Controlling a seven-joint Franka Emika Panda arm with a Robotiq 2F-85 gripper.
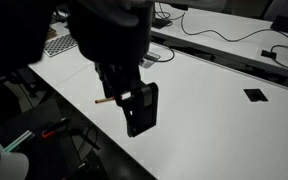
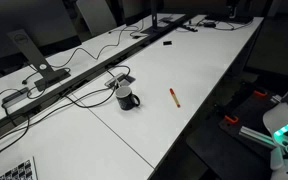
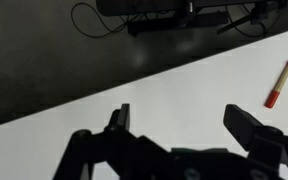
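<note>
In the wrist view my gripper is open, its two dark fingers wide apart with nothing between them. A marker with a tan body and red cap (image 3: 278, 86) lies on the white table near its edge, beyond the right finger. The same marker (image 2: 174, 97) lies to the right of a dark mug (image 2: 127, 98) in the second exterior view. My gripper (image 1: 125, 98) looms large in the first exterior view, partly covering the marker (image 1: 105, 100). The gripper is not clearly visible in the second exterior view.
Black cables (image 2: 84, 103) and a power adapter (image 2: 118, 78) lie behind the mug. A keyboard (image 2: 20, 171) rests at the near left. A small black square (image 1: 255, 95) lies on the otherwise broadly clear table right of the gripper. Beyond the table edge is dark floor (image 3: 44, 75).
</note>
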